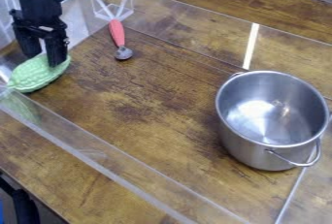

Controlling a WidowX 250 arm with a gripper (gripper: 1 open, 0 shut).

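At the left edge of the camera view, the black gripper [39, 46] is low over a green oblong object [42, 73], which looks like a soft toy or vegetable. The fingertips reach down to its upper part; whether they close on it is unclear. The object rests by the clear plastic edge.
A steel pot [270, 117] with wire handles stands at the right. A red-handled scoop [116, 32] lies at the top left. Clear plastic strips border the wooden surface [162, 92], whose middle is bare.
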